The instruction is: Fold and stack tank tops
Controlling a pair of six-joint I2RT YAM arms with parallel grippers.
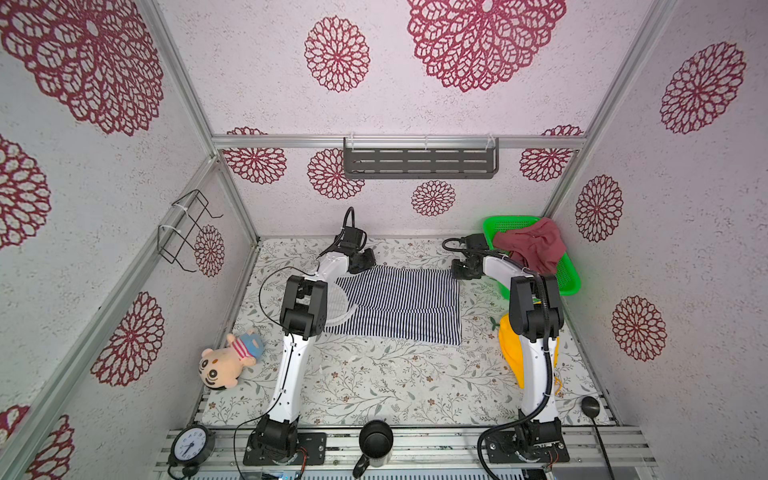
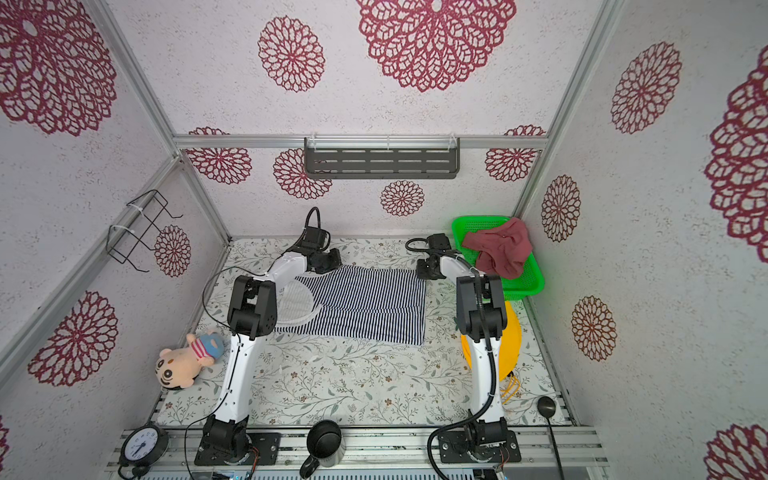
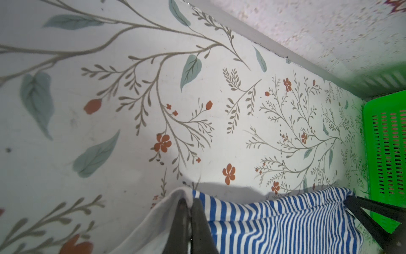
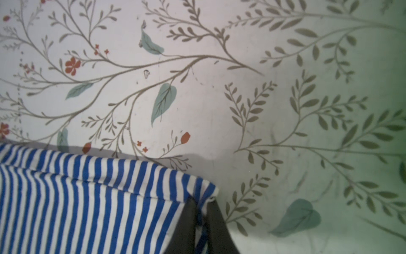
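A blue-and-white striped tank top (image 1: 404, 320) lies spread on the table with a folded band across it; white fabric (image 3: 148, 228) shows at its left end. My left gripper is shut at the top's back-left edge, fingertips against the white and striped cloth; whether cloth is pinched is unclear. My right gripper is at the back-right corner, fingertips close round the bunched striped cloth (image 4: 200, 188), fingers partly apart or closing; their exact state is hard to see.
A green basket (image 2: 524, 284) with maroon cloth (image 2: 500, 248) stands back right. A yellow cloth (image 1: 512, 352) lies front right, a plush toy (image 1: 224, 368) front left. The front middle of the table is clear.
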